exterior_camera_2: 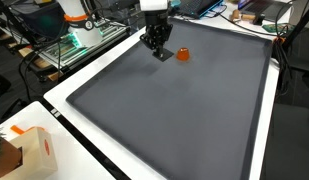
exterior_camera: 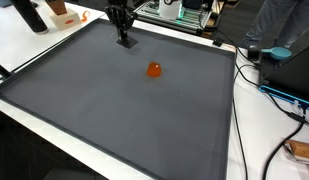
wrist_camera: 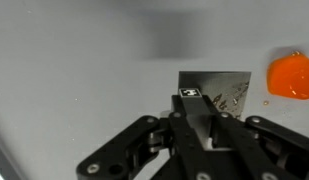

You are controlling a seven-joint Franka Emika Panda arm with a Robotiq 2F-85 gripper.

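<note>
In the wrist view my gripper is shut on a narrow upright part with a black-and-white top end. A flat, dark metallic square plate (wrist_camera: 230,88) shows just beyond it, flecked with small yellowish spots. Whether the plate and the gripped part are one piece, I cannot tell. The plate (exterior_camera: 128,42) appears at the arm's lower end near the far edge of the grey table in exterior view 1. A glossy orange piece (wrist_camera: 291,75) lies right of the plate, apart from it. Exterior view 2 also shows the orange piece (exterior_camera_2: 183,54) beside my gripper (exterior_camera_2: 160,46).
Most of the grey tabletop (exterior_camera: 124,105) is bare, bordered by a white edge. Small droplets lie near the orange piece. Beyond the table's far left corner stands an orange-and-white container (exterior_camera: 62,14). Dark equipment and cables occupy the right side.
</note>
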